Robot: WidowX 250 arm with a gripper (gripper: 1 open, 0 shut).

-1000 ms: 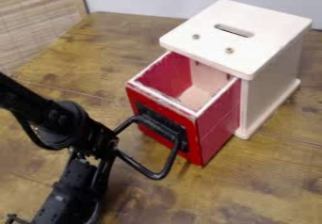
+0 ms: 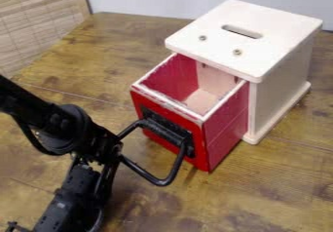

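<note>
A white wooden cabinet [image 2: 274,51] with a slot and two screws on top stands at the upper right. Its red drawer [image 2: 221,138] is pulled out toward the lower left, its pale inside visible and empty. My black gripper [image 2: 163,143] is at the drawer's front, by the black handle; whether its fingers are closed on the handle I cannot tell. The black arm reaches in from the left and lower left.
The wooden table [image 2: 260,197] is clear in front and to the right. A bamboo mat [image 2: 33,21] stands at the back left, and a pale wall is behind.
</note>
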